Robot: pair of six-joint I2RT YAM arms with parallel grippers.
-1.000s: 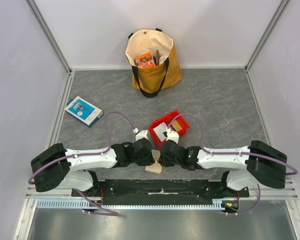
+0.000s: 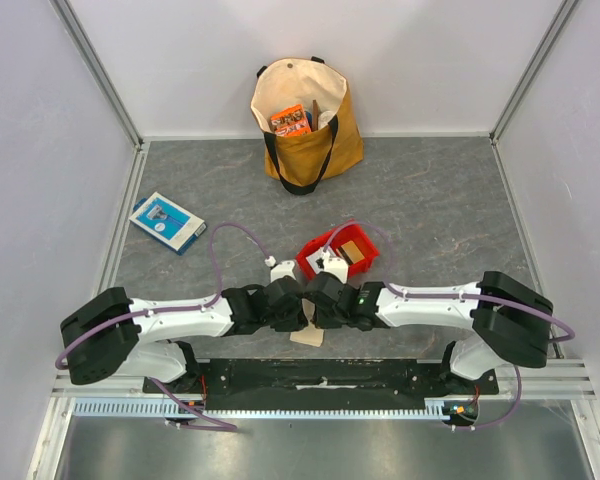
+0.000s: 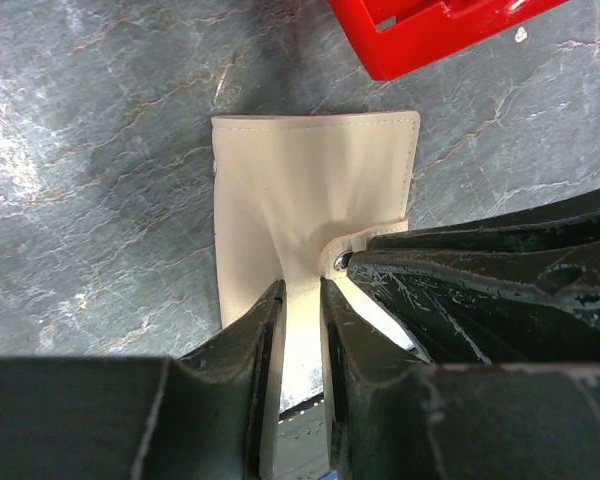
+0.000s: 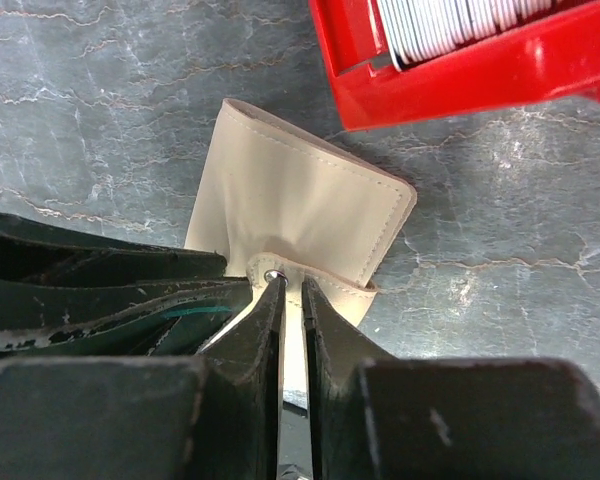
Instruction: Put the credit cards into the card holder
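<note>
The beige card holder [image 2: 306, 338] lies on the grey table between my two grippers, mostly covered by them from above. Its flap with a metal snap [image 3: 342, 261] shows in both wrist views. Slightly parted, the tips of my left gripper are at the flap, left of the snap. My right gripper has a narrow gap between its tips, right by the snap on the other side. Whether either pinches the flap is unclear. White cards [image 4: 460, 25] stand on edge in the red tray [image 2: 364, 237], just beyond the holder.
An orange-brown tote bag [image 2: 345, 150] stands against the back wall. A blue-and-white box [image 2: 168, 222] lies at the left. Bare table extends to the right of the tray. The two grippers are almost touching.
My right gripper has shifted left, closing in on the left gripper over the holder. The left arm looks still, and the tray stays in place.
</note>
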